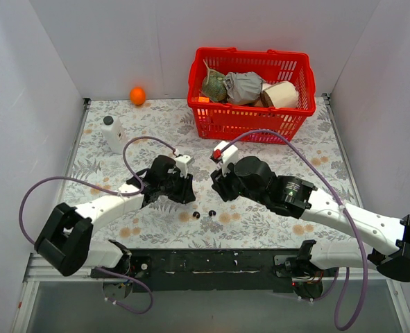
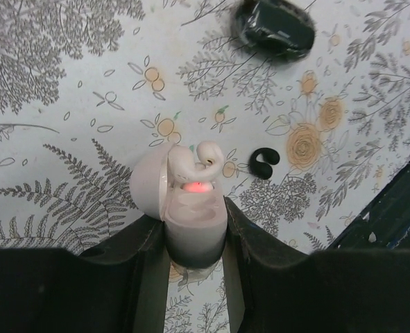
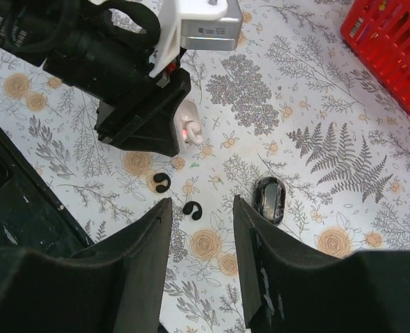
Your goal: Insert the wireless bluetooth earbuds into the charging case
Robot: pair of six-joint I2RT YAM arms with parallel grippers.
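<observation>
My left gripper is shut on the white earbud case (image 2: 191,201), whose lid is open with a white earbud on top and a red light inside. In the top view that gripper (image 1: 185,187) is left of centre. My right gripper hangs over the table to the right, part open, nothing between its fingers. Two small black curled pieces (image 3: 162,182) (image 2: 263,162) and a glossy black oblong object (image 3: 269,200) lie on the patterned table.
A red basket (image 1: 251,125) with bags and a roll stands at the back right, a white bottle (image 1: 114,135) and an orange object (image 1: 137,96) at the back left. The table's front edge has a dark strip (image 1: 205,267).
</observation>
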